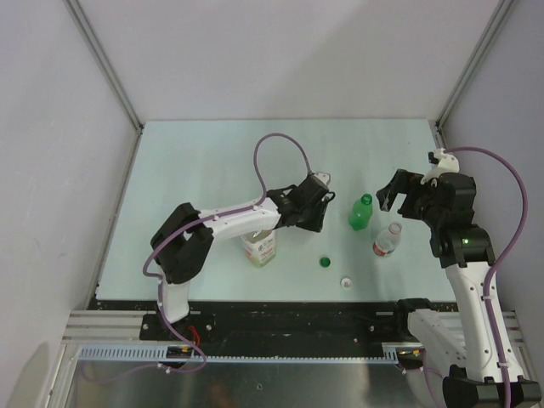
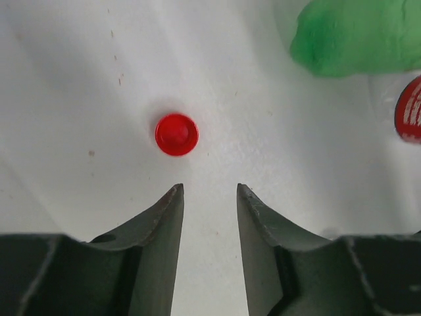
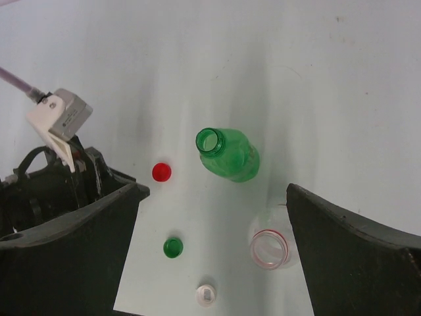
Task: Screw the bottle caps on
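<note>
My left gripper (image 1: 319, 221) hangs over the table, fingers slightly apart and empty, with a red cap (image 2: 176, 135) just beyond its fingertips in the left wrist view. A green bottle (image 1: 360, 214) and a clear bottle (image 1: 387, 240) with red label stand to the right, both uncapped in the right wrist view. A green cap (image 1: 325, 262) and a white cap (image 1: 346, 282) lie nearer the front. My right gripper (image 1: 399, 191) is held open and empty above the right side.
A third bottle (image 1: 259, 249) with a pale label stands under the left arm. The table's back and left areas (image 1: 187, 149) are clear.
</note>
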